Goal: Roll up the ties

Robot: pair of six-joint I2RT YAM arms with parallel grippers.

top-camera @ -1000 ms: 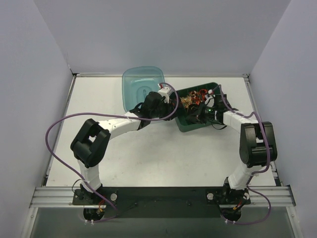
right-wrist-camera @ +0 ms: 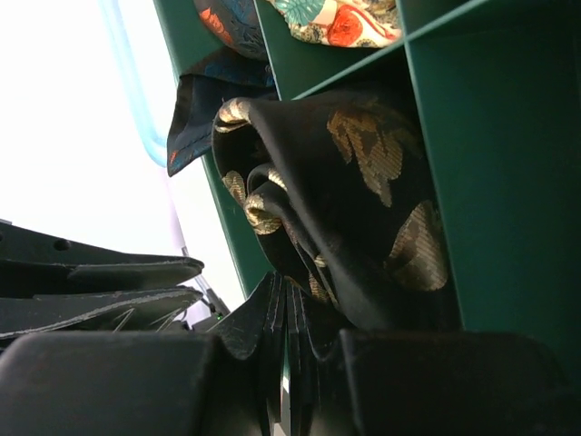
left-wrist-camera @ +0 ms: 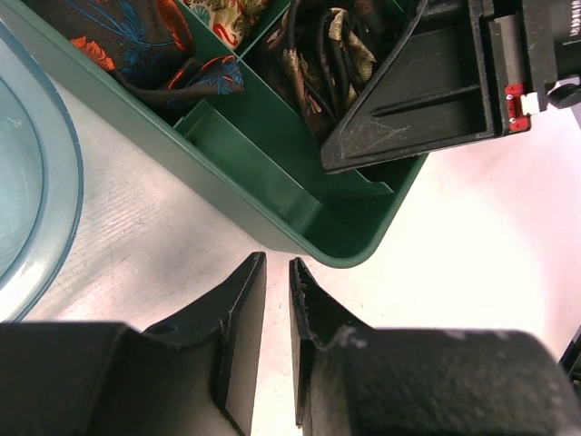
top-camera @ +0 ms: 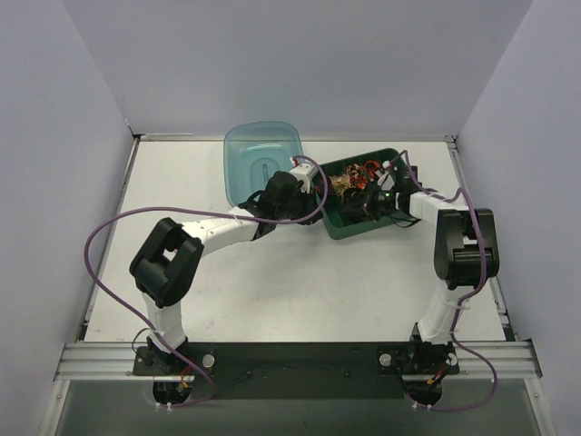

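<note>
A black tie with gold leaves sits bunched in a compartment of the green divided box. My right gripper is down inside the box, shut at the tie's near edge; how much cloth is between its fingers is hidden. Outside the box's front left corner, my left gripper stands part open over the white table, its fingers apart and empty. A dark tie with blue and orange pattern and a light floral tie occupy neighbouring compartments.
To the left of the box stands an open, clear blue container, close to my left arm. Narrow green dividers separate the compartments. The front of the table is bare.
My right arm has swung leftward, its elbow moving in from the right side. The green box has shifted slightly toward the back. The left arm is almost where it was.
</note>
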